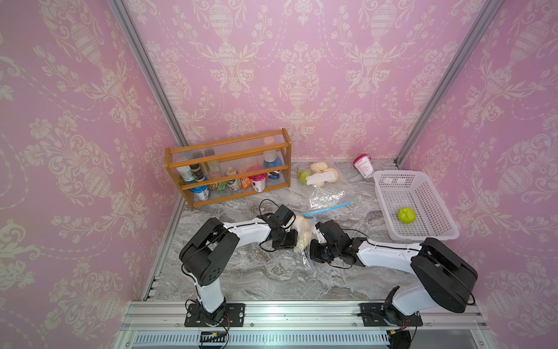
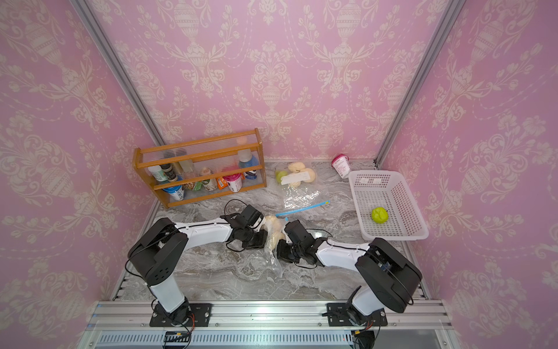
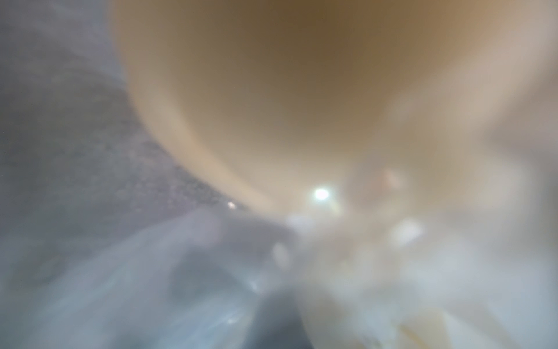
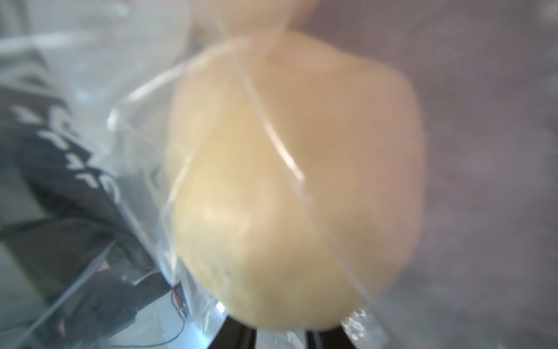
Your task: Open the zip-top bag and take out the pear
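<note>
A clear zip bag [image 1: 306,264] lies between my two grippers, with pale yellow fruit [image 1: 302,224] inside; the top views do not make clear which piece is the pear. One large pale yellow fruit [image 4: 302,192], wrapped in clear film, fills the right wrist view and covers the fingertips. My right gripper is at the bag's right side, its dark fingers [image 4: 237,336] apart. On the left side, my left gripper [image 1: 294,239] is shut against the bag. Blurred film and a tan fruit [image 3: 279,87] crowd the left wrist view, so whether film is pinched there cannot be told.
Behind, a second clear bag with a blue zip [image 1: 329,209] contains pale fruit and a green one. A white basket [image 1: 383,215] holding a green apple [image 1: 406,215] stands right. A wooden shelf [image 1: 232,157] and a pink-lidded cup [image 1: 364,165] stand at the back. Front counter is clear.
</note>
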